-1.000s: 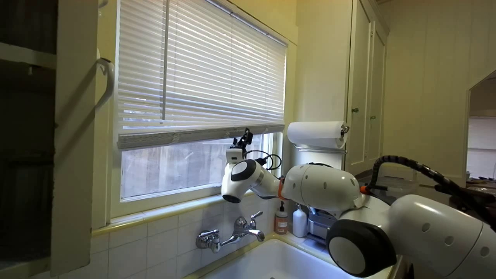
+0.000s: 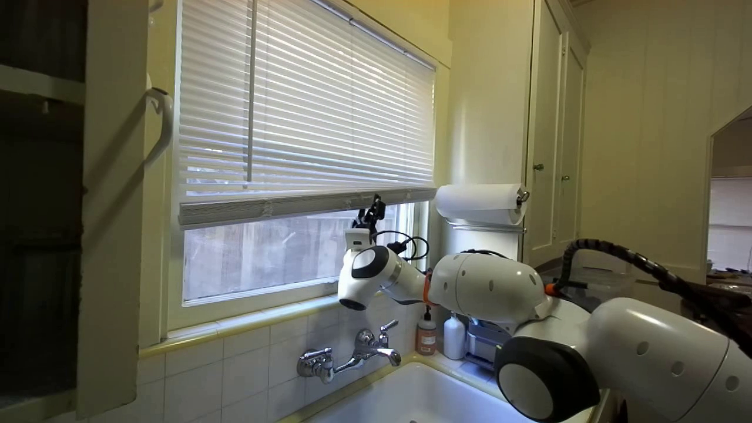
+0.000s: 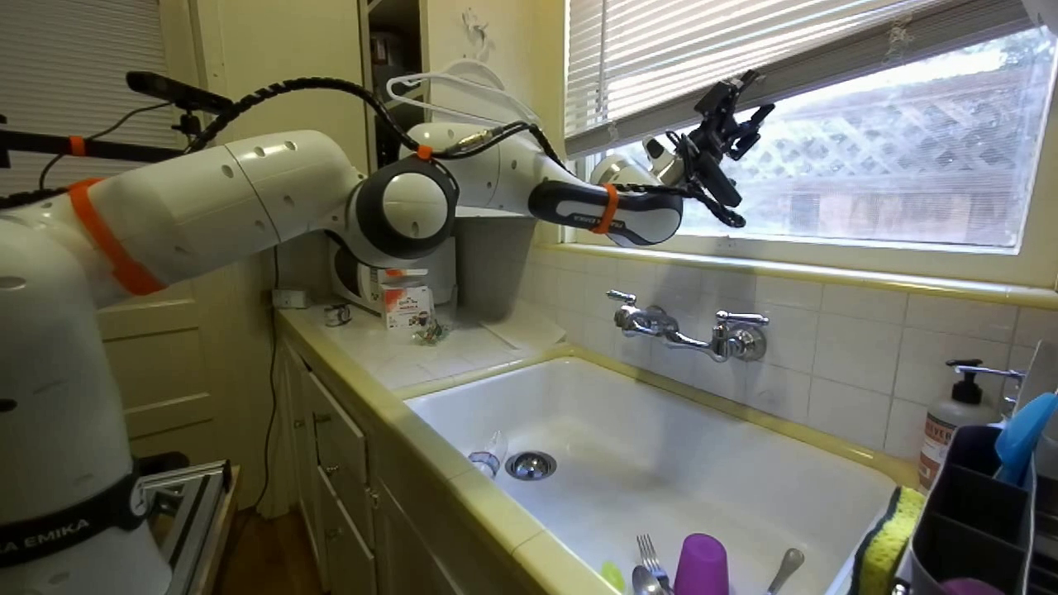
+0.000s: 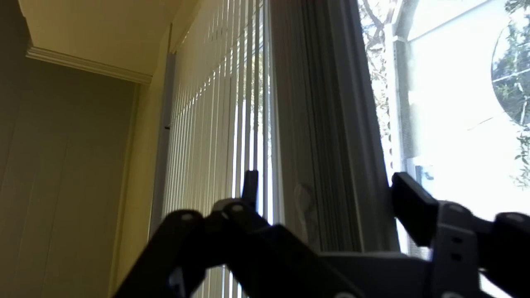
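White slatted blinds [image 2: 303, 113] cover the upper part of the window, ending in a thick grey bottom bundle of slats and rail [image 2: 282, 205]. My gripper [image 2: 373, 203] is raised at the lower edge of this bundle, right of its middle. Seen from the wrist, the bottom bundle [image 4: 323, 124] runs up between my spread fingers. The right finger lies close against the rail's edge; contact is not clear. A wider gap shows on the left. From the other side, my gripper [image 3: 760, 95] points up in front of the glass, fingers apart.
Below are the wall faucet [image 3: 694, 332] and white sink [image 3: 595, 397], holding a purple cup [image 3: 702, 565] and cutlery. A paper towel roll [image 2: 480, 203] hangs right of the window. The open cabinet door [image 2: 113, 211] stands at left.
My gripper has shifted slightly to the right and a little lower. The right end of the blind's bottom rail has moved slightly right too.
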